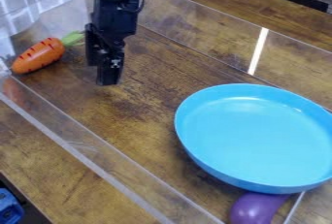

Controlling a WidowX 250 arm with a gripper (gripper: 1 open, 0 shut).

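Note:
My black gripper [108,63] hangs low over the wooden table at the upper left, its fingers pointing down and open, with nothing seen between them. An orange toy carrot [39,55] with a green top lies to its left, beside the clear wall. A large blue plate [253,136] fills the right side. A purple eggplant [257,208] lies below the plate near the bottom edge, partly cut off by the frame.
Clear low walls run along the table, with a blue object [8,208] at the lower left corner. The middle of the table [130,131] between gripper and plate is bare.

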